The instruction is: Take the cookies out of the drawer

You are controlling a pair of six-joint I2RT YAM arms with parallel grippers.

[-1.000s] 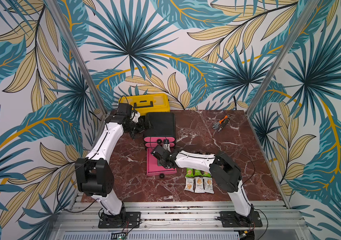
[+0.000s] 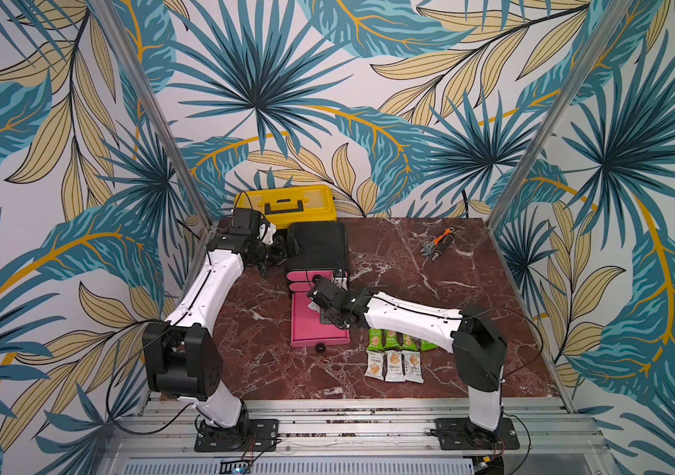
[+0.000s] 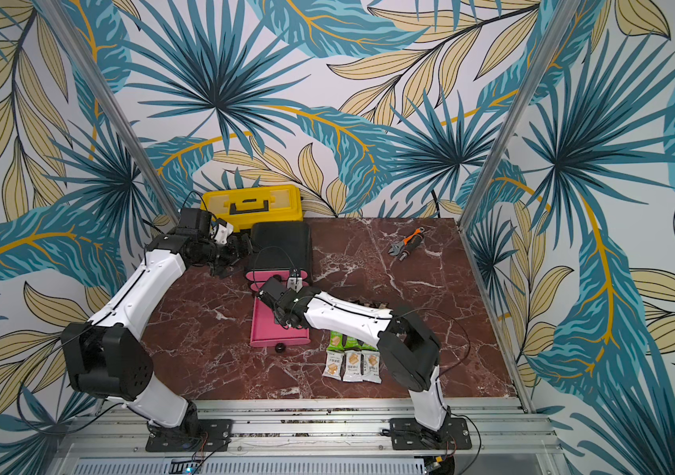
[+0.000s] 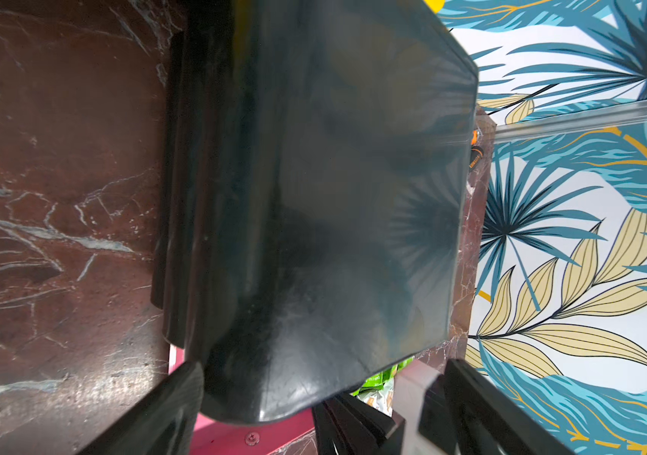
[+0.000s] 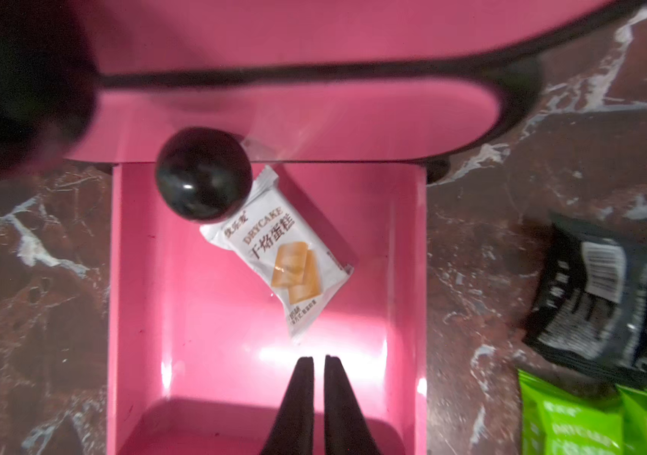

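A pink drawer of the black cabinet is pulled out. In the right wrist view, one white cookie packet lies inside it, partly under a black knob. My right gripper is over the drawer, just nearer than the packet, its fingers shut almost together with nothing visible between them. My left gripper is at the cabinet's left side, with the cabinet filling the middle of its wrist view; whether it is open or gripping the cabinet is unclear.
Green packets and white packets lie right of the drawer, with black ones behind. A yellow toolbox stands at the back, an adjustable wrench and a screwdriver at back right. The table is clear at back right except for the adjustable wrench and the screwdriver.
My right arm has risen, the gripper moving slightly toward the front and right over the drawer. My left arm has barely shifted.
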